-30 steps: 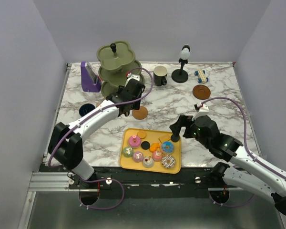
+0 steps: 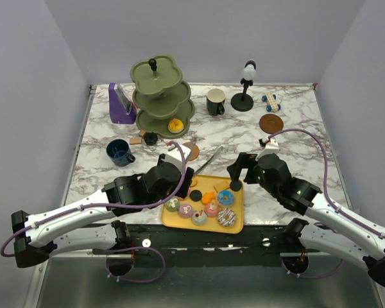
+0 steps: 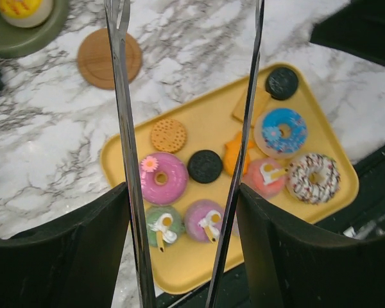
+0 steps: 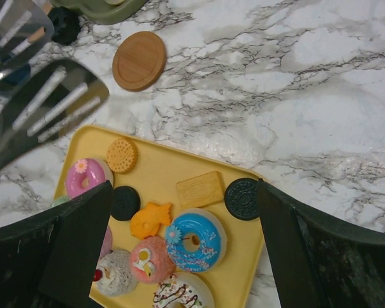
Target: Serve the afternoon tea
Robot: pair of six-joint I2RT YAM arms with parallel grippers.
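Observation:
My left gripper (image 2: 202,163) holds long metal tongs, open and empty, over the yellow tray (image 3: 179,256) of treats: pink donut (image 3: 160,188), blue donut (image 4: 204,250), sprinkled donut (image 4: 183,289), cookie (image 4: 122,154), wafer (image 4: 199,189), dark cookies (image 4: 242,200), several cakes. My right gripper (image 2: 247,163) is open and empty above the tray's right. A three-tier green stand (image 2: 155,77) holds one yellow-topped treat (image 2: 176,125) on its bottom tier.
A blue mug (image 2: 119,153), dark mug (image 2: 215,101), purple holder (image 2: 119,102), black stand (image 2: 242,100), toy car (image 2: 271,101) and wooden coasters (image 2: 270,123) surround the work area. Clear marble lies middle right.
My left gripper has come forward from the tiered stand to above the tray, uncovering the yellow-topped treat on the bottom tier. The right arm looks nearly unchanged.

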